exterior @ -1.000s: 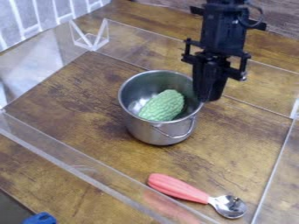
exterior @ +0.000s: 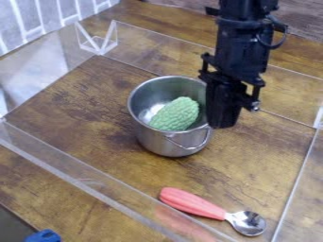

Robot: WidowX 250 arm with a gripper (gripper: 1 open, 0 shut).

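A steel pot (exterior: 164, 142) with a wire handle stands on the wooden table, holding a green bumpy object (exterior: 176, 113). The black gripper (exterior: 225, 113) hangs at the pot's right rim, pointing down; its fingertips are dark and run together, with nothing visible held. A spoon (exterior: 214, 212) with a pink handle and metal bowl lies near the front, below the pot.
Clear plastic walls (exterior: 76, 165) border the table's left and front. A blue object (exterior: 43, 235) sits at the lower left corner. The table is bare left of the pot and to its right.
The gripper has moved slightly toward the front along the pot's right side. The pot, green object and spoon look unmoved.
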